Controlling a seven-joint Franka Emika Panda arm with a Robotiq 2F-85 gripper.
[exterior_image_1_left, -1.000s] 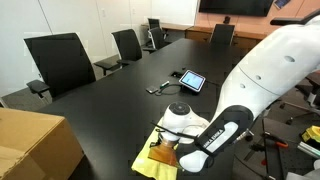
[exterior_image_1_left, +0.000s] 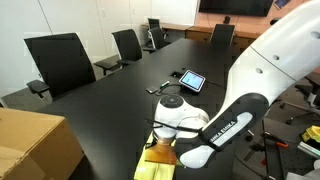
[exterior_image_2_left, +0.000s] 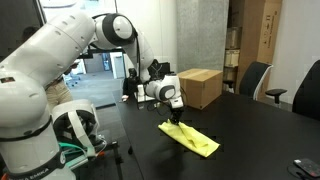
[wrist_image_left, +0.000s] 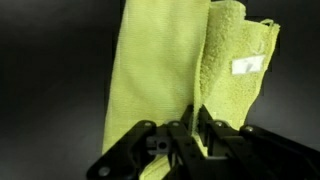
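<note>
A yellow towel (wrist_image_left: 150, 75) lies on the dark table, with a raised fold running up from the fingers in the wrist view and a white label (wrist_image_left: 247, 64) on its right part. My gripper is shut on that fold, pinching the cloth between its fingertips. From the second exterior side, the towel (exterior_image_2_left: 195, 140) spreads out flat to the right, while its left part rises to the gripper (exterior_image_2_left: 176, 121). In the first exterior view the arm covers much of the towel (exterior_image_1_left: 150, 172).
A cardboard box (exterior_image_1_left: 35, 145) stands on the table's left side. Further back lie a tablet (exterior_image_1_left: 192, 80) and some cables. Office chairs (exterior_image_1_left: 58, 65) line the table edge. Much of the dark tabletop (exterior_image_2_left: 245, 120) around the towel is bare.
The towel's visible part now looks narrower and pulled up toward the gripper.
</note>
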